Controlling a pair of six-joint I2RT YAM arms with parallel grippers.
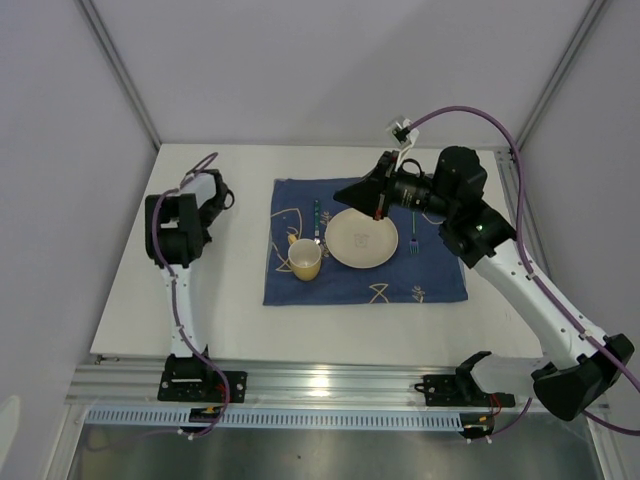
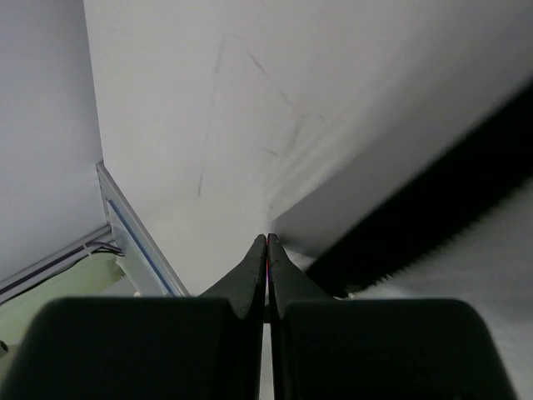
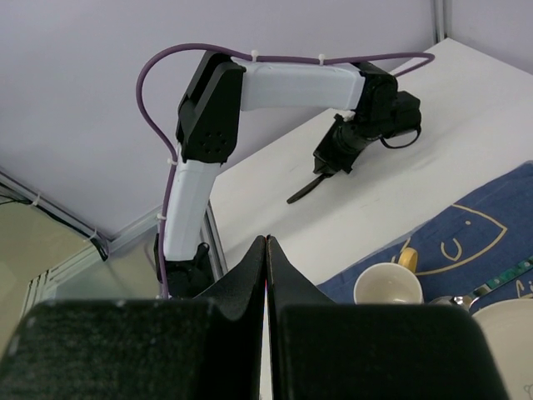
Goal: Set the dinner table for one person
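On the blue mat [image 1: 365, 290] lie a cream plate [image 1: 361, 238], a mug [image 1: 305, 258] left of it, a spoon [image 1: 316, 222] between them and a fork [image 1: 414, 242] right of the plate. My left gripper is shut, low over the bare white table at the left, nothing seen between its fingers; a dark strip shows close by it, blurred in the left wrist view. My right gripper is shut and empty, held above the right part of the mat near the plate.
The white table [image 1: 240, 320] is clear in front of the mat and between mat and left arm. Metal rails edge the near side; walls stand at back and sides.
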